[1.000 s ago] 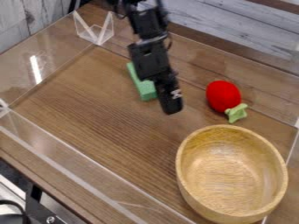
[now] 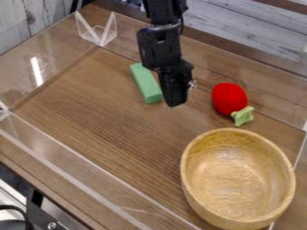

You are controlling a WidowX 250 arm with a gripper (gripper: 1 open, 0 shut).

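My black gripper (image 2: 178, 88) hangs over the middle of the wooden table, shut, with nothing visible between its fingers. Just left of it lies a green block (image 2: 146, 83). To its right sit a red round object (image 2: 229, 98) and a small pale green item (image 2: 243, 116) beside it. A yellow round bowl (image 2: 236, 181) is at the front right.
The table (image 2: 90, 126) is mostly clear on the left and front left. Clear plastic brackets or edges stand at the back left and left side. A dark cable or part lies at the bottom left corner.
The gripper has risen a little since a second ago and shifted slightly. The block, red object and bowl lie where they were.
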